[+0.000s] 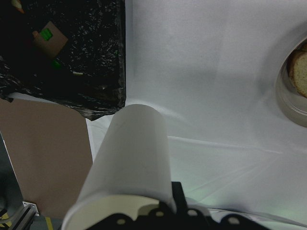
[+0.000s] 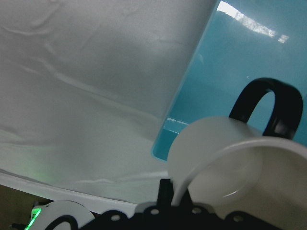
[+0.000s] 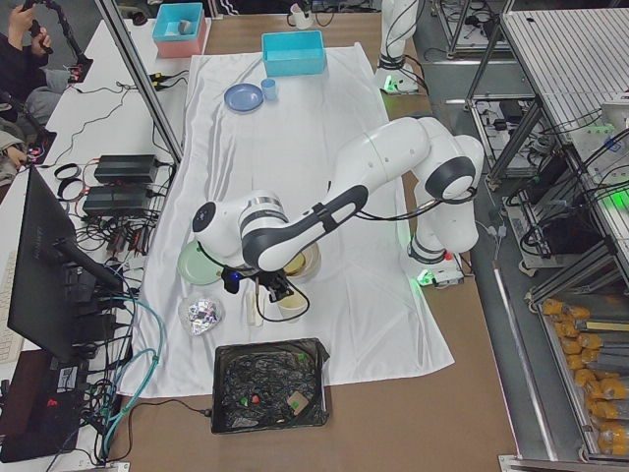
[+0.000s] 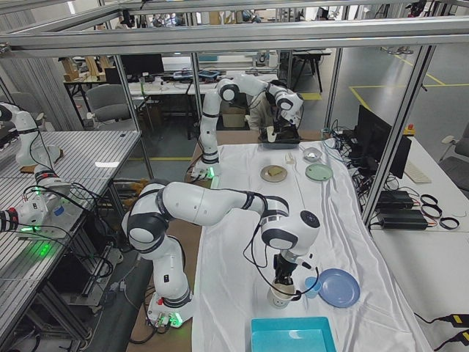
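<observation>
My left gripper (image 3: 277,291) is shut on a white cup (image 1: 125,158), held above the cloth beside the black-lined tray (image 1: 86,57); the cup fills the lower middle of the left wrist view. My right gripper (image 4: 284,282) is shut on the rim of a white mug (image 2: 206,148) with a black handle (image 2: 288,110), which is over or beside the turquoise bin (image 2: 196,91) in the right wrist view. A plate with bread (image 1: 300,72) lies right of the left gripper's cup.
A green plate (image 4: 319,172) and foil dish (image 3: 200,315) lie near the left arm. A blue plate (image 4: 338,287) and small blue cup (image 3: 269,88) stand near the turquoise bin. The cloth's middle is clear.
</observation>
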